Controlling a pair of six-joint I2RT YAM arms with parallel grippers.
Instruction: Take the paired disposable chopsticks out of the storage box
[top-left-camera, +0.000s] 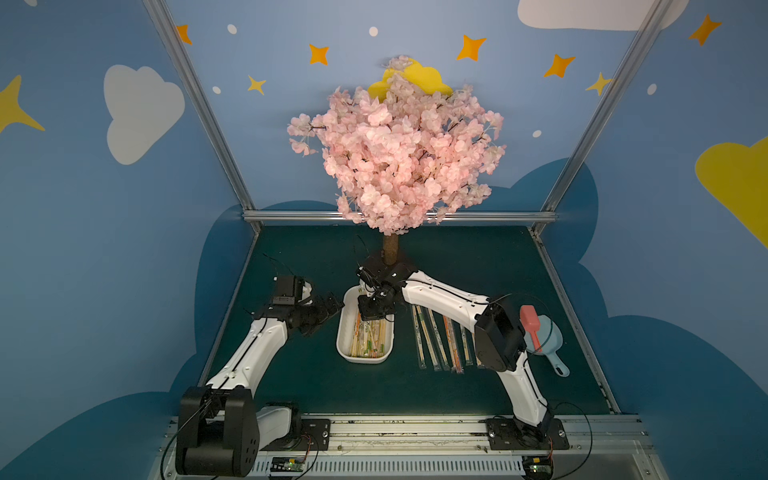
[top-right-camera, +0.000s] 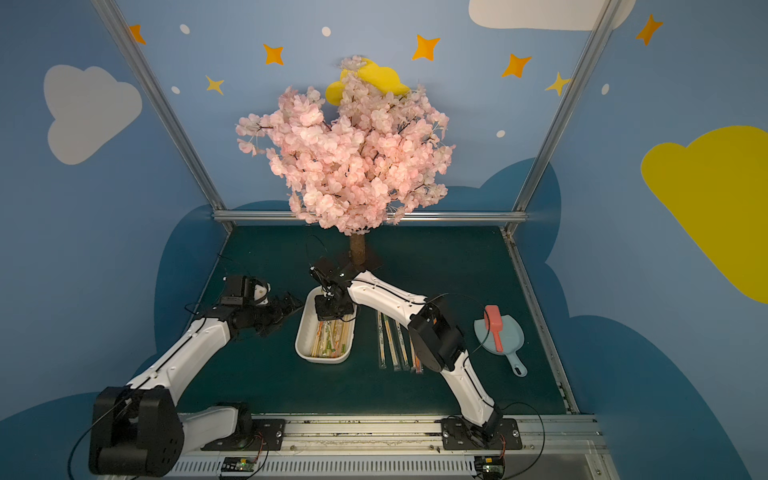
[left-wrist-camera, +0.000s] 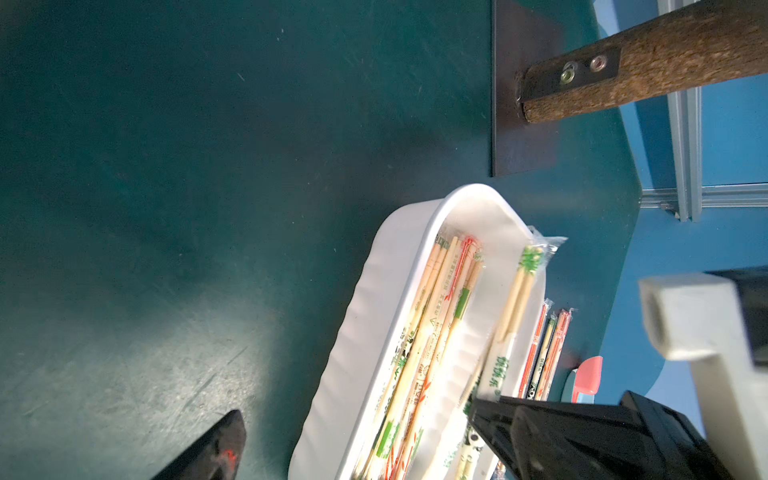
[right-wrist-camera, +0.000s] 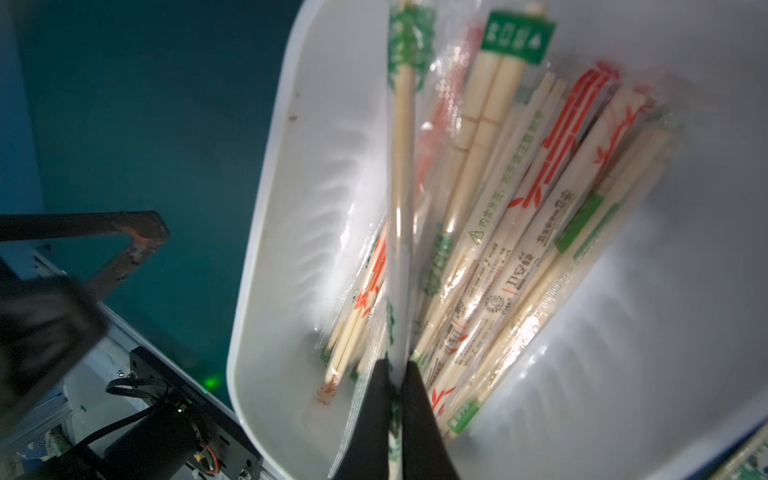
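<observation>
The white storage box (top-left-camera: 341, 340) stands mid-table with several wrapped chopstick pairs (right-wrist-camera: 512, 232) lying lengthwise in it. Over its far part is my right gripper, shut on one clear-wrapped chopstick pair (right-wrist-camera: 402, 160) with green print. In the left wrist view this pair (left-wrist-camera: 512, 308) is tilted, its far end raised near the box's right rim; the black right fingers (left-wrist-camera: 496, 416) grip its lower part. My left gripper (top-left-camera: 334, 305) stands open just left of the box, nothing seen between its fingers; one left fingertip (right-wrist-camera: 144, 236) shows in the right wrist view.
Several wrapped chopstick pairs (top-left-camera: 436, 340) lie in a row right of the box. Farther right sits a light blue dustpan (top-left-camera: 550, 340) with a red scoop (top-left-camera: 530, 320). A tree trunk (top-left-camera: 390, 248) rises behind the box. Table left of the box's front is bare.
</observation>
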